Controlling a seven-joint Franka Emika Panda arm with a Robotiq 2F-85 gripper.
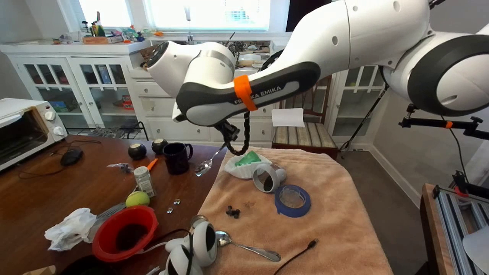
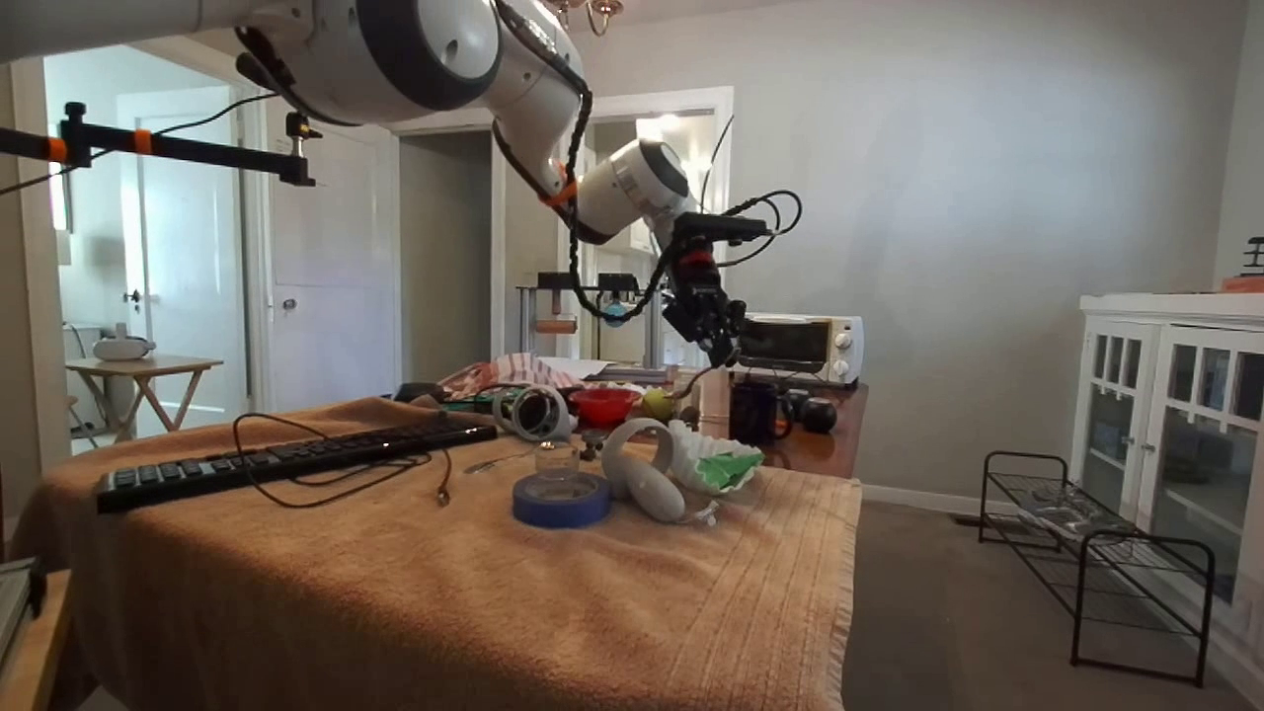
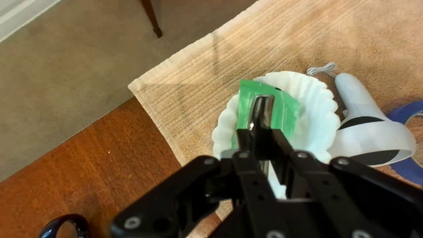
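Observation:
A metal spoon hangs from my gripper, which is shut on its handle. In exterior view 1 the spoon's bowl points down and left, just right of the black mug. Seen from the wrist, the handle end lies in line with a white fluted paper dish and the green packet inside it. Exterior view 2 has the gripper over the table's far part, near the mug. The spoon's bowl is hidden in the wrist view.
Beside the paper dish lie a white controller and blue tape roll on the tan towel. A second spoon rests nearer the front. A red bowl and tennis ball stand left. Bare towel lies to the right.

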